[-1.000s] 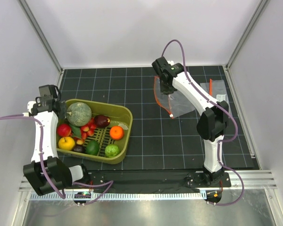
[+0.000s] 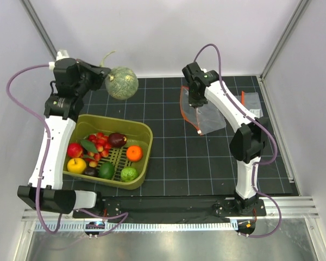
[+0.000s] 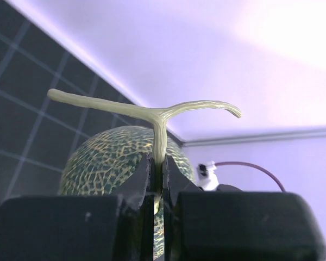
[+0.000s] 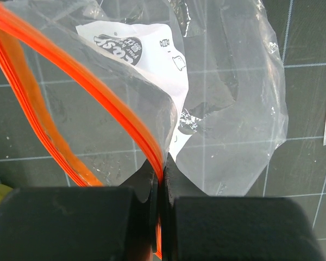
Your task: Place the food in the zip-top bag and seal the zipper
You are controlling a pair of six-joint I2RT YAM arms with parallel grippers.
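Observation:
A round pale green netted melon [image 2: 121, 83] hangs above the table beyond the bin's back rim; my left gripper [image 2: 102, 73] is shut on its forked stem [image 3: 131, 111], which fills the space between the fingers in the left wrist view. My right gripper is shut on the orange-edged zip top of a clear bag [image 4: 228, 141], whose mouth gapes, with a white printed label inside. In the top view this bag [image 2: 209, 119] lies at the back right of the table.
An olive bin [image 2: 136, 182] at the front left holds several foods, among them an orange [image 2: 135, 153] and a green avocado [image 2: 106, 170]. Another bag [image 2: 251, 101] lies at the far right. The table's middle is clear.
My left gripper has lifted the melon out of the bin, moving right and toward the back. The right arm and its bag shifted slightly rightward.

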